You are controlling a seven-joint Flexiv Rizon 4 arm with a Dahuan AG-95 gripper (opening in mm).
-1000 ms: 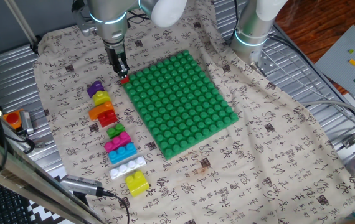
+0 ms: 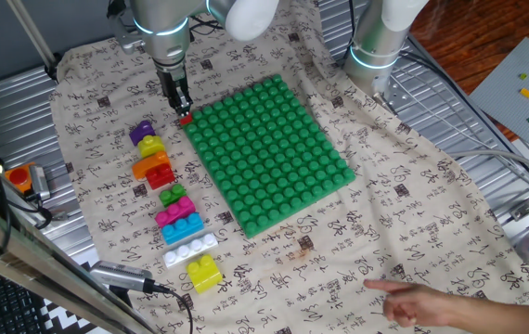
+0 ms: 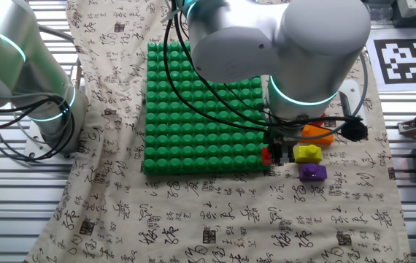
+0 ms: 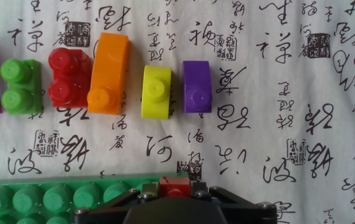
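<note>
A small red brick (image 4: 175,185) sits between the fingertips of my gripper, which is shut on it. In exterior view 1 the gripper (image 2: 185,113) points down at one corner of the green baseplate (image 2: 269,153), with the red brick (image 2: 187,120) at its tips. From exterior view 2 the red brick (image 3: 266,156) shows right at the edge of the green baseplate (image 3: 152,109). Whether it rests on the studs or hangs just above them, I cannot tell.
Beside the plate runs a row of loose bricks, among them purple (image 2: 142,133), orange (image 2: 151,165), blue (image 2: 182,227) and white (image 2: 191,250). A person's hand (image 2: 413,303) reaches over the cloth at the front right. My arm's base (image 2: 373,56) stands behind the plate.
The person's hand has come in from the lower right and now reaches further over the cloth, finger pointing left. My gripper, the baseplate and the bricks have not visibly moved.
</note>
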